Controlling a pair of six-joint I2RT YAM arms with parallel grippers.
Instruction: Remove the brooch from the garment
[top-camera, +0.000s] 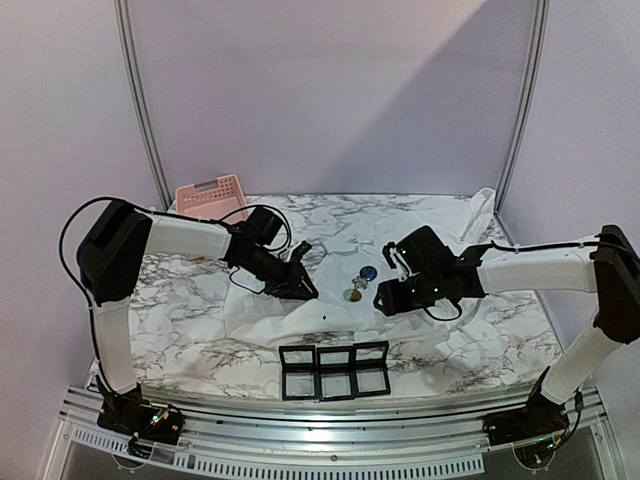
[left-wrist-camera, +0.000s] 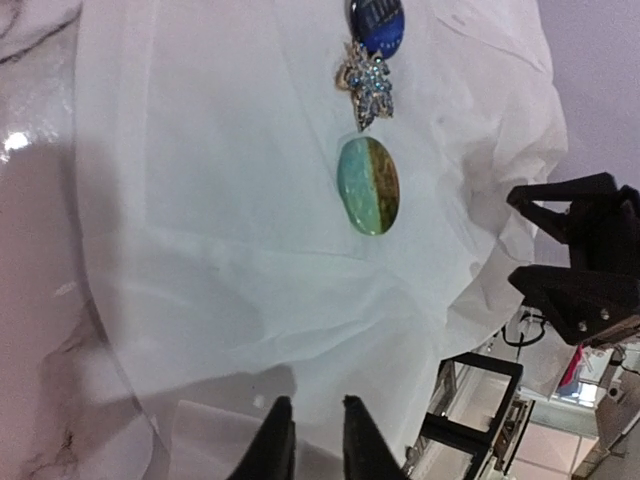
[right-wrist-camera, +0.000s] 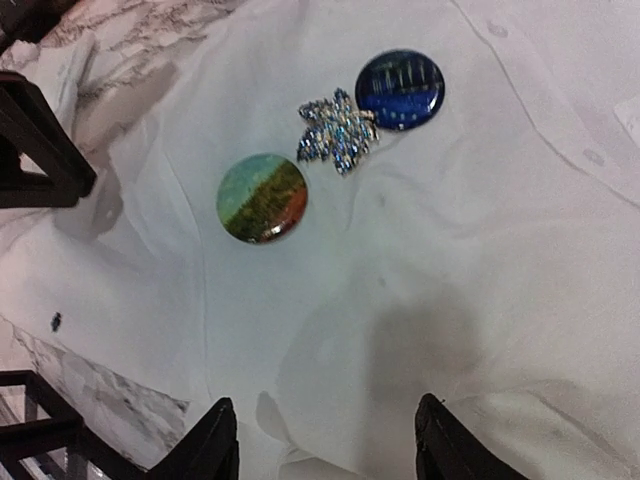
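Observation:
Three brooches lie in a row on the white garment (top-camera: 335, 270): a round green-brown one (right-wrist-camera: 262, 198), a sparkling leaf-shaped one (right-wrist-camera: 337, 131) and a round blue one (right-wrist-camera: 400, 90). In the top view, my left gripper (top-camera: 312, 289) is to the left of the green-brown brooch, low over the cloth. My right gripper (top-camera: 382, 300) is just to its right. Both are part open, with a gap between the left fingertips and a wider one between the right fingertips. No brooch is between either pair. Whether the fingers touch cloth is unclear.
A black three-part case (top-camera: 319, 386) with its lids raised stands in front of the garment. At the back left is a pink basket (top-camera: 212, 197). Bare marble tabletop (top-camera: 165, 330) shows at the left. The two grippers are close together.

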